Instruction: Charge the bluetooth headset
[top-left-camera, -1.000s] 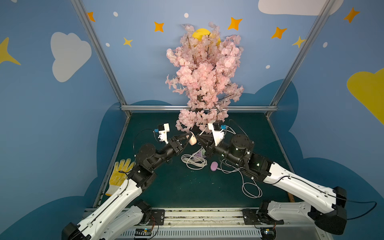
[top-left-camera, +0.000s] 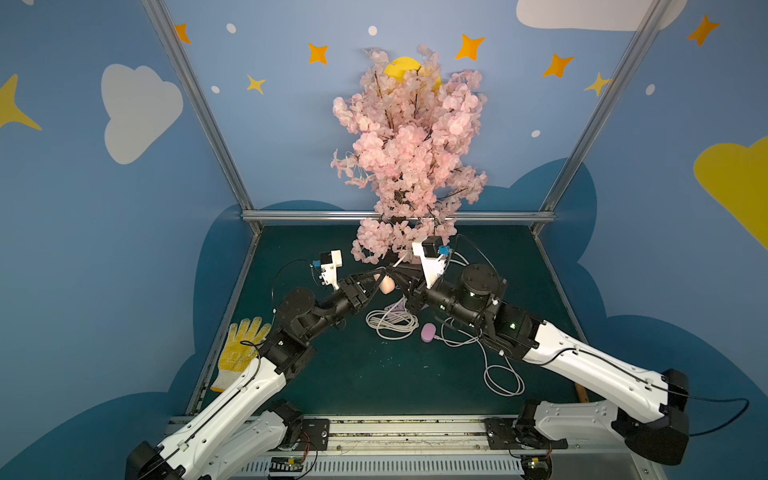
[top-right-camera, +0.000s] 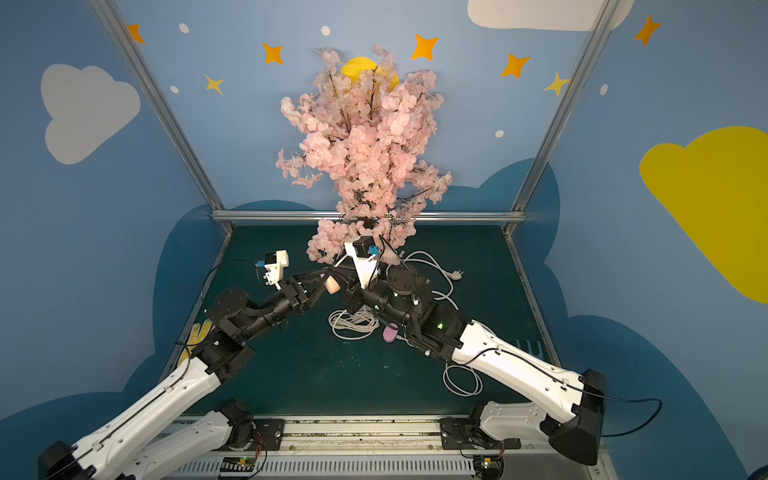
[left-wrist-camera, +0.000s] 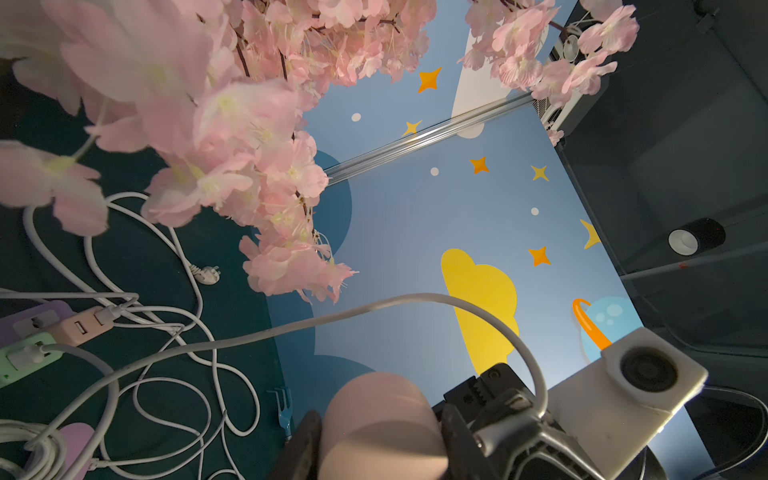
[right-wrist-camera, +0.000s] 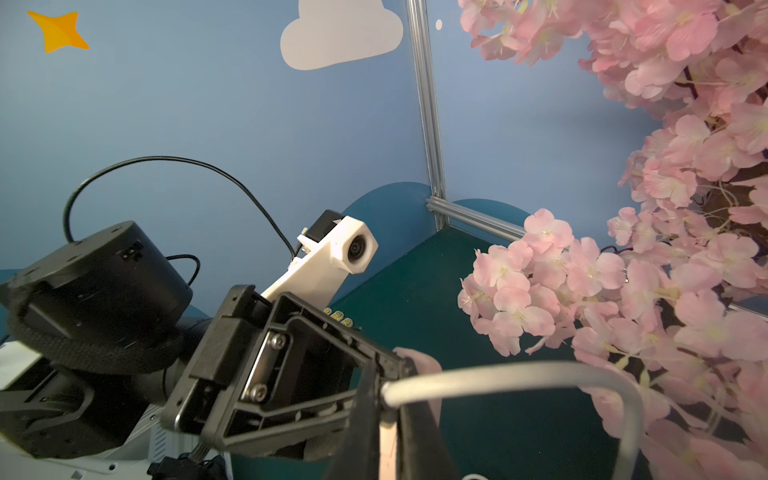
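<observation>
A pale pink headset case (left-wrist-camera: 380, 424) is pinched between the fingers of my left gripper (top-left-camera: 379, 280), shut on it above the middle of the table. My right gripper is shut on the end of a white charging cable (right-wrist-camera: 512, 377), which arches away from its fingertips. In the left wrist view, that cable (left-wrist-camera: 320, 320) loops down toward the multicoloured power strip (left-wrist-camera: 48, 329). Both grippers' tips are close together, and the case (right-wrist-camera: 424, 366) shows just behind the right fingertips. Whether the cable end touches the case cannot be made out.
Pink blossom branches (top-left-camera: 408, 160) hang right behind the grippers. Below them lie coiled white cable (top-left-camera: 392, 321) and a purple rounded object (top-left-camera: 429, 332) on a cord. A yellow glove (top-left-camera: 238, 352) lies at left. The front middle of the table is clear.
My right gripper has shifted slightly left, closer to the case. My left gripper has moved a little to the right and down, still holding the case.
</observation>
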